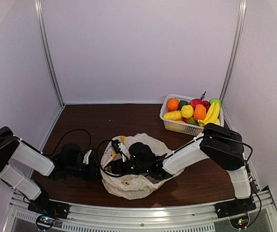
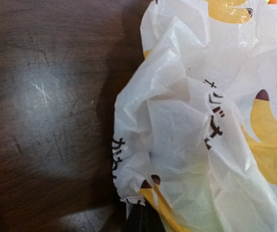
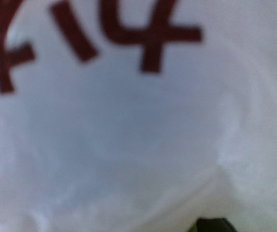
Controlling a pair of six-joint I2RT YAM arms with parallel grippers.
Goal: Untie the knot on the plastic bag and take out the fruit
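Note:
The white plastic bag with yellow banana prints lies open and crumpled at the front middle of the table. My left gripper is at its left edge. In the left wrist view its fingertips are shut on a thin edge of the bag. My right gripper reaches down into the bag's mouth from the right. Bag film fills the right wrist view, with one dark fingertip and a sliver of green low down. The right fingers and whatever lies between them are hidden.
A white basket with several fruits, among them bananas and an orange, stands at the back right. The table's back left is clear. My right forearm spans the bag's right side.

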